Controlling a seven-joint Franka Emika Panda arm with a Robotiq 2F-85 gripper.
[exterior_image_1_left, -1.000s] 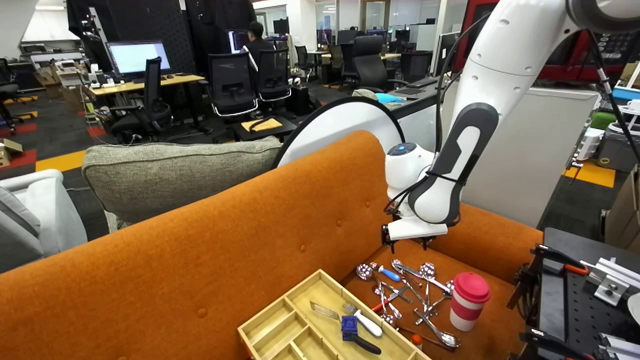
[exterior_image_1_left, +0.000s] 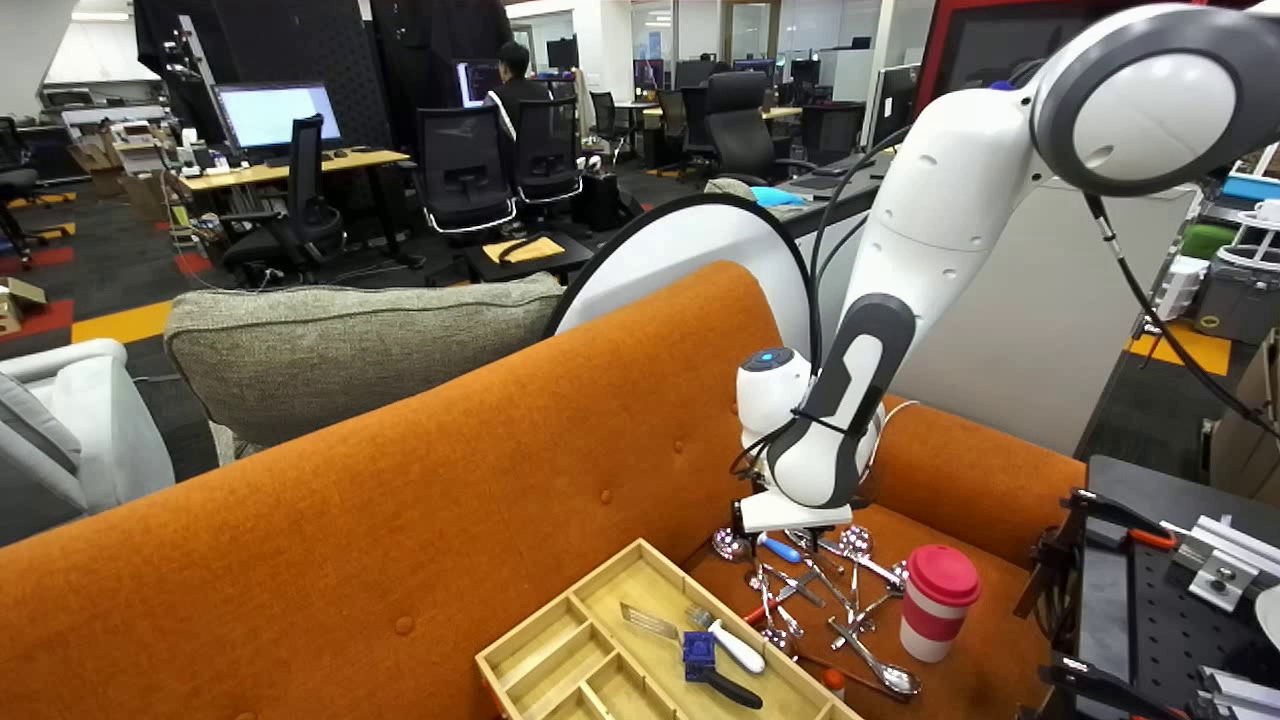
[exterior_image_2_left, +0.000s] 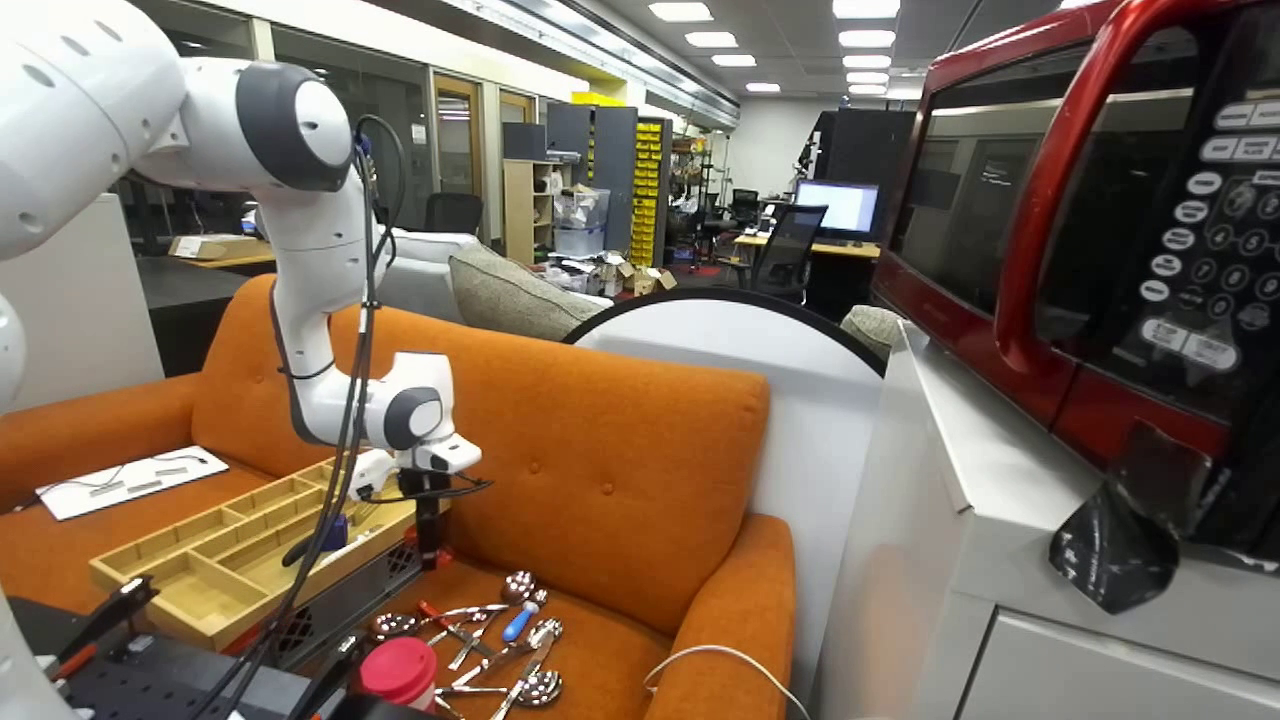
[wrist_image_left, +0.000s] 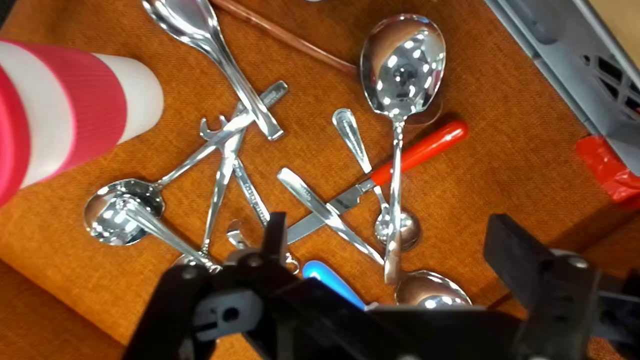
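My gripper (exterior_image_1_left: 786, 540) hangs open above the back part of the utensil pile on the orange sofa seat, with nothing between its fingers. In the wrist view the fingers stand wide apart along the lower edge. Between and beyond them lie a large shiny spoon (wrist_image_left: 403, 66), a knife with a red handle (wrist_image_left: 420, 153), a blue handle (wrist_image_left: 333, 283) and a ladle (wrist_image_left: 123, 213), crossing one another. The gripper's body covers part of the blue-handled utensil. A wooden divided tray (exterior_image_1_left: 642, 546) holds a white-handled fork (exterior_image_1_left: 738, 648) and a black-handled utensil (exterior_image_1_left: 732, 688) with a blue block.
A red and white cup (exterior_image_1_left: 942, 600) stands upright beside the pile. Behind the gripper rises the sofa backrest (exterior_image_1_left: 480, 480), and the sofa's arm (exterior_image_1_left: 996, 474) bounds the far side. A black table with clamps (exterior_image_1_left: 1116, 576) edges the right.
The arm has come down and moved to the left in exterior view 1, bringing the gripper closer to the utensils. The utensils, cup and tray look unmoved.
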